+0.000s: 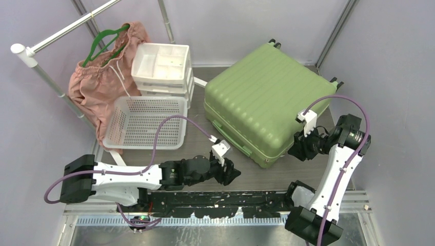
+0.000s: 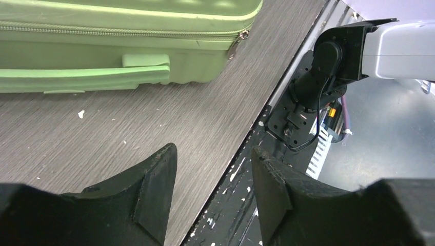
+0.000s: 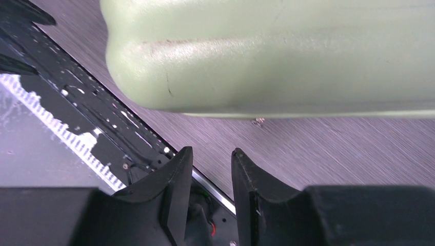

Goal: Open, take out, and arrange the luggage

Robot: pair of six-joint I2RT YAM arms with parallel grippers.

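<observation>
The green suitcase lies closed on the floor at the right, its side handle and zipper pull visible in the left wrist view. My left gripper stands open in front of the suitcase's handle side, with nothing between its fingers. My right gripper is low beside the suitcase's near right corner, its fingertips below the green shell in the right wrist view. A narrow gap shows between them with nothing visible in it; whether it grips anything I cannot tell.
A white mesh basket, white drawer unit and pink bag on a green hanger stand at the left, by a metal rack. Bare floor lies front centre. Grey walls enclose the space.
</observation>
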